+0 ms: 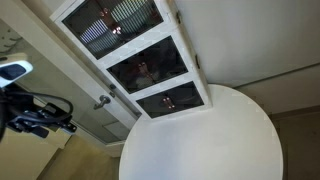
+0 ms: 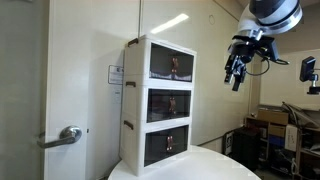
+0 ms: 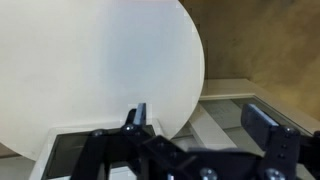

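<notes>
A white cabinet of three stacked compartments with dark see-through doors [image 2: 167, 103] stands upright at the table's edge. All three doors look closed, each with a pair of small reddish-brown handles at its middle. Its lowest compartment shows partly at the bottom of the wrist view as a white frame [image 3: 42, 160] around a dark panel. My gripper [image 2: 232, 78] hangs in the air to the right of the cabinet, well apart from it. In the wrist view the gripper is open, its two fingers wide apart with nothing between them.
The round white table [image 1: 210, 145] is bare in front of the cabinet. A door with a metal handle [image 2: 69, 134] is beside the cabinet. Shelves with boxes [image 2: 275, 130] stand in the background at right.
</notes>
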